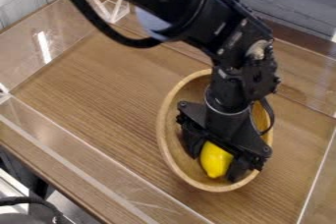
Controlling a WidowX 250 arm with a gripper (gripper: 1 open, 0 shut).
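My black gripper (217, 149) reaches down into a tan round bowl (175, 130) at the right of the camera view, with its fingers around a yellow object (217, 161) lying in the bowl. Whether the fingers are shut on it or only resting around it is hard to tell. The arm hides much of the bowl's inside.
The wooden table (92, 100) is clear at the left and to the right of the bowl. Its edge runs along the lower left, with a dark cable below. A pale wall edge runs along the back.
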